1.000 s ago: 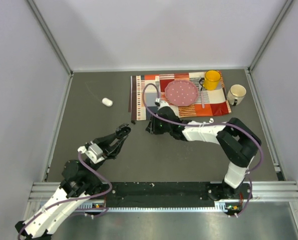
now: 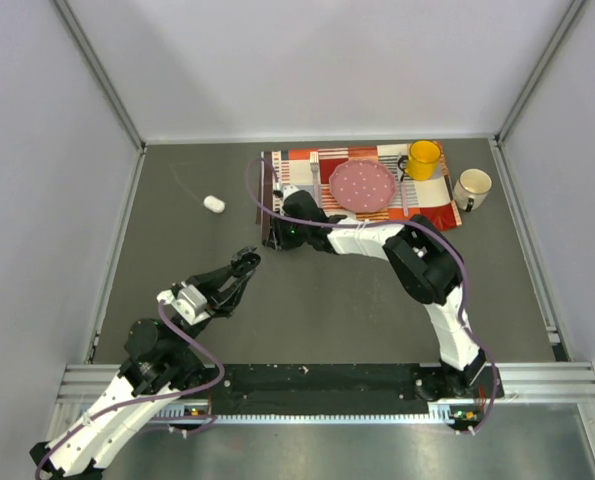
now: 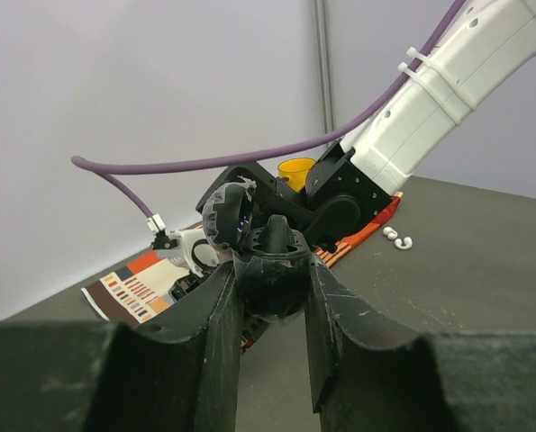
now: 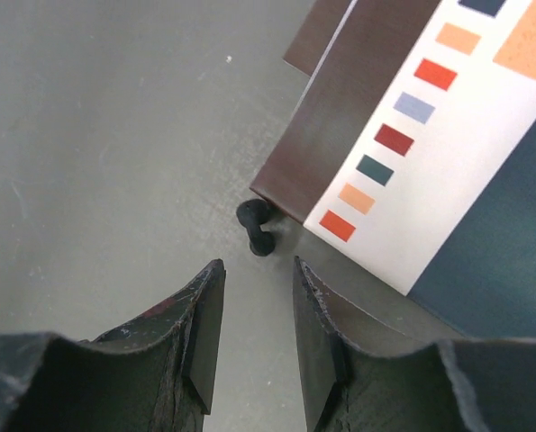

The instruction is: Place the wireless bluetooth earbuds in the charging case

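Note:
The black charging case (image 3: 273, 286) is held up at the left of the table, its rounded lid (image 3: 226, 214) raised. My left gripper (image 2: 245, 260) is shut on it. Whether an earbud sits inside, I cannot tell. On the grey table, right by the corner of the placemat's brown strip, lies a black earbud (image 4: 255, 227). My right gripper stands open above the table, and in its wrist view the earbud appears just beyond the fingertips, in line with the gap. From the top, the right gripper and arm cover this earbud.
A patterned placemat (image 2: 442, 208) carries a pink plate (image 2: 363, 186), cutlery and a yellow mug (image 2: 421, 160). Beside it stands a white mug (image 2: 472, 189). Small white pieces (image 3: 398, 238) lie on the table. A white mouse-like object (image 2: 214, 204) sits left; the front middle is clear.
My right gripper has moved left and slightly toward the back, and now covers the black earbud that showed near the mat's corner. The left arm and case have stayed put.

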